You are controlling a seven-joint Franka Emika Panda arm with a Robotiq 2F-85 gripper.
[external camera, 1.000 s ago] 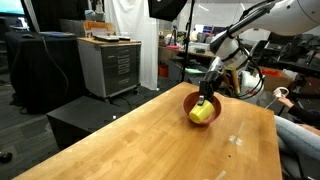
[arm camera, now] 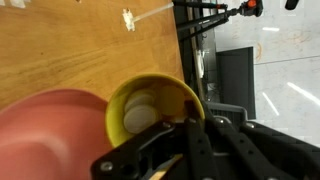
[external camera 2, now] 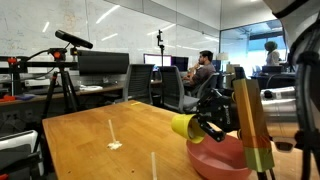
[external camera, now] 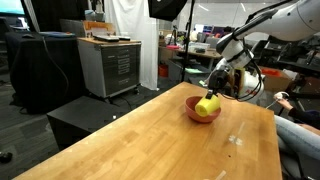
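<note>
A yellow cup (arm camera: 157, 84) is tilted, and my gripper is shut on its wall. Pale rounded shapes show inside the cup in the wrist view; what they are is unclear. The red bowl (external camera: 191, 103) rests on the wooden table, with the cup in front of part of it in exterior view 1. From the other side, the cup (external camera 2: 185, 126) appears above the rim of the bowl (external camera 2: 222, 160), its mouth facing toward the arm. The fingertips are mostly hidden by the cup and the wrist.
Small white sticks (external camera 2: 154, 165) lie on the table. The wooden table (external camera: 130, 145) is broadly clear to the left in exterior view 1. Beyond its edge stand a dark cabinet (external camera: 110, 68) and a black box (external camera: 82, 118).
The yellow cup has risen slightly and shifted right in exterior view 1, with its tilt changing. My gripper has moved with it. The red bowl appears to have stayed in place.
</note>
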